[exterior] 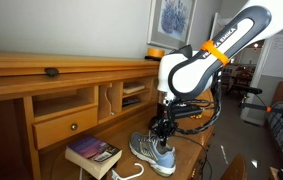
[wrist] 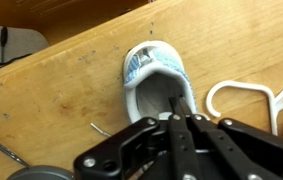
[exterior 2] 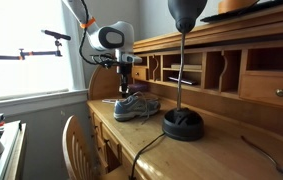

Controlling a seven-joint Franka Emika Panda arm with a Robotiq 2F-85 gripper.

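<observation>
A grey-blue shoe with a pale sole rests on the wooden desk, below my gripper (exterior: 161, 136). In the second exterior view the gripper (exterior 2: 124, 93) points straight down at the top of the shoe (exterior 2: 127, 108). From the wrist camera, a shoe (wrist: 145, 66) lies with its opening facing up. The dark fingertips of my gripper sit close together over the edge of that opening. Nothing shows clearly between them, and whether they touch the shoe is hard to tell.
A white hanger (exterior: 129, 172) and a book (exterior: 93, 154) lie on the desk left of the shoe. A black lamp base (exterior 2: 183, 124) stands nearby, with a dark cable (wrist: 1, 148) across the wood. Wooden cubbies and a drawer (exterior: 67, 125) line the back.
</observation>
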